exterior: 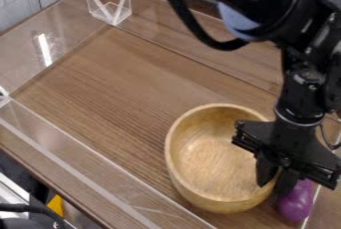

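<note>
My gripper (276, 161) is at the right, lowered onto the right rim of a light wooden bowl (200, 163), shut on it, though the fingertips are partly hidden. A purple object (297, 203), perhaps an eggplant, lies just right of the bowl, under and below the gripper, partly covered by it.
The wooden tabletop (107, 104) is mostly clear to the left and behind. A clear plastic stand (110, 6) is at the back left. Transparent edging runs along the table's left and near sides.
</note>
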